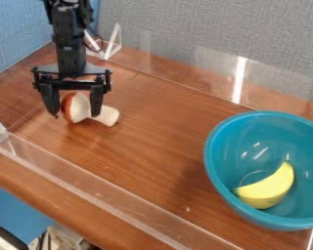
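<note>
A mushroom toy (102, 114) with an orange-red cap and white stem lies on its side on the wooden table at the left. My black gripper (73, 104) is down over it, a finger on either side of the cap end, partly hiding it; whether the fingers touch it I cannot tell. A large teal bowl (225, 146) at the right holds a yellow banana (269, 185).
The middle of the wooden table (153, 171) is clear. A grey wall stands behind, a blue panel at the back left, and transparent edging runs along the front and back of the table.
</note>
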